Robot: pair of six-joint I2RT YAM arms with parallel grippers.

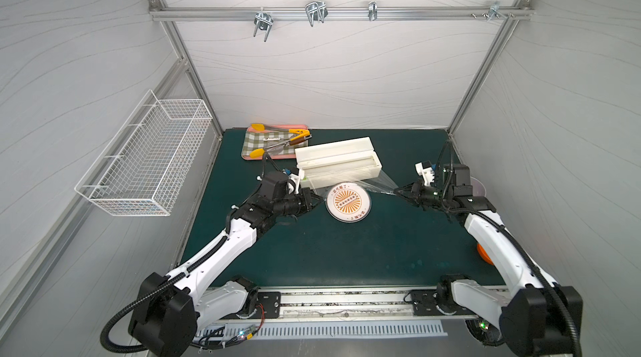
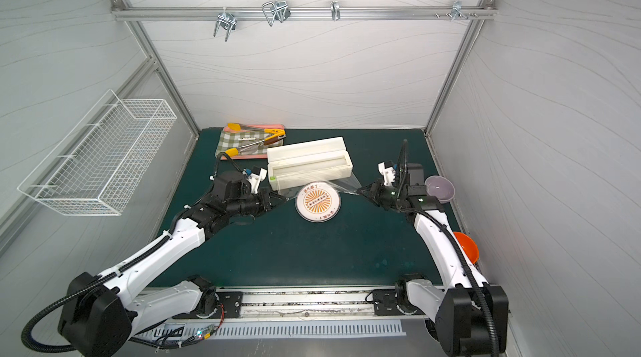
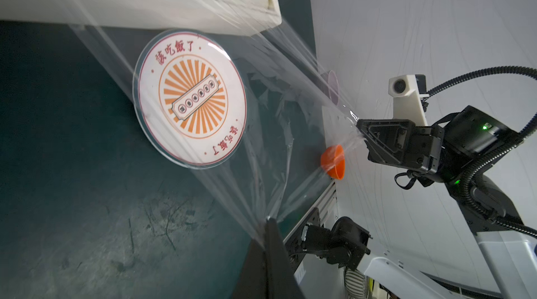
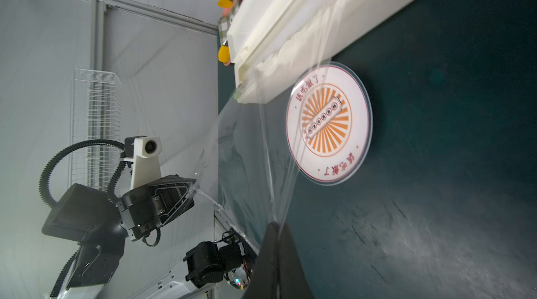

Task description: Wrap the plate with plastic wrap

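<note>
A round white plate (image 1: 348, 203) with an orange sunburst lies in the middle of the green table. Behind it stands the white wrap box (image 1: 340, 173), lid up. Clear plastic wrap (image 3: 268, 114) runs from the box toward me, stretched over the back part of the plate. My left gripper is shut on one corner of the film, left of the plate. On the right, my right gripper is shut on the other corner, the film (image 4: 246, 148) bunching at its fingertips. Whether the film touches the plate I cannot tell.
A pink tray (image 2: 277, 126) with tongs stands at the back left. At the right edge are a purple bowl (image 2: 440, 188) and an orange bowl (image 2: 466, 247). The table in front of the plate is clear.
</note>
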